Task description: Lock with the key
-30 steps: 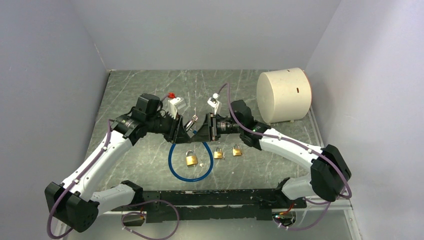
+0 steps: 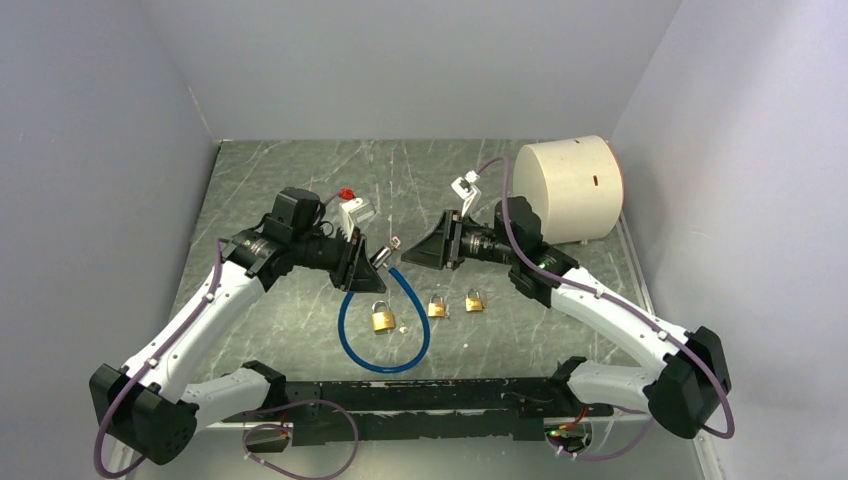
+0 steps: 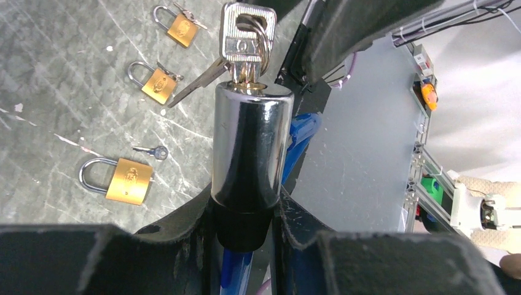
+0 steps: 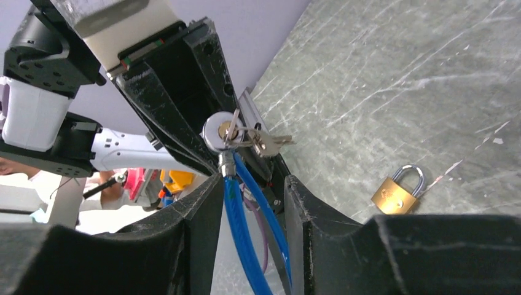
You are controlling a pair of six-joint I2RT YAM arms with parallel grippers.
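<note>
My left gripper [image 2: 367, 270] is shut on the dark lower end of a chrome lock cylinder [image 3: 252, 138], held upright in the left wrist view. A key [image 3: 247, 31] stands in its keyhole, with a second key [image 3: 199, 83] hanging from the same ring. The blue cable [image 2: 425, 330] loops below the lock. In the right wrist view, a metal cable end [image 4: 227, 163] meets the cylinder's side; how deep it sits cannot be seen. My right gripper is open and apart from the lock, with the cable passing behind the gap between its fingers.
Three brass padlocks lie on the grey floor: a larger one [image 2: 383, 318] and two smaller ones [image 2: 437, 307] [image 2: 474, 301]. A small loose key [image 3: 152, 151] lies beside the larger one. A cream drum [image 2: 570, 190] stands at the back right. The floor at the back left is clear.
My right gripper has drawn back to the right, away from the lock and cable. The left gripper stays nearly still with the lock. The cable loop has sagged slightly lower.
</note>
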